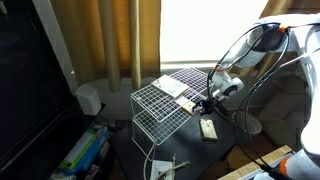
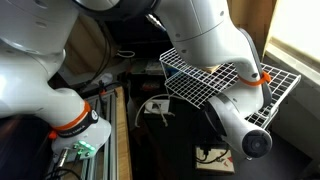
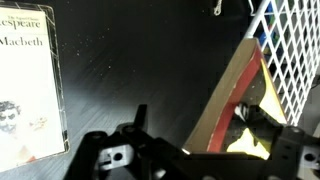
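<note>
My gripper is open over the dark tabletop. A thick book point(image 3: 238, 115) with a brown edge and a red and yellow cover stands on the right of the wrist view, its near edge in the gap between the fingers. The right finger point(image 3: 262, 122) overlaps its cover; whether they touch, I cannot tell. To the left, well clear of the fingers, the Macbeth book point(image 3: 28, 85) lies flat. Exterior view 1 has the gripper point(image 1: 206, 104) beside the wire rack, with a flat book point(image 1: 208, 129) on the table below it.
The white wire rack point(image 1: 155, 122) stands close to the gripper, with a pale book point(image 1: 173, 86) on its top. A white cable point(image 2: 150, 104) lies on the table. Several books point(image 1: 78, 150) are stacked at the left. Dark bare tabletop lies between the two books in the wrist view.
</note>
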